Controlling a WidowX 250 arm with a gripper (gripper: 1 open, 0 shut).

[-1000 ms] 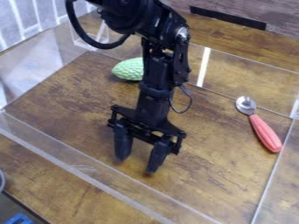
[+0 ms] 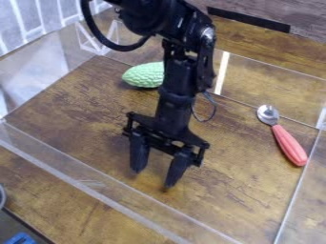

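Note:
The black robot arm reaches down in the middle of the view, its gripper (image 2: 156, 170) low over the wooden floor, with two fingers spread apart and nothing visible between them. A green bumpy object (image 2: 144, 75) lies behind the arm at the upper left. A spoon-like utensil with a red handle (image 2: 288, 145) lies at the right, apart from the gripper.
Clear walls (image 2: 76, 176) border the wooden work area (image 2: 71, 114). The left and front middle of the floor are clear. A white grated object stands outside at the top left, and blue and silver items sit at the bottom left corner.
The gripper has shifted slightly to the right over the last second. The green object and the utensil have not moved.

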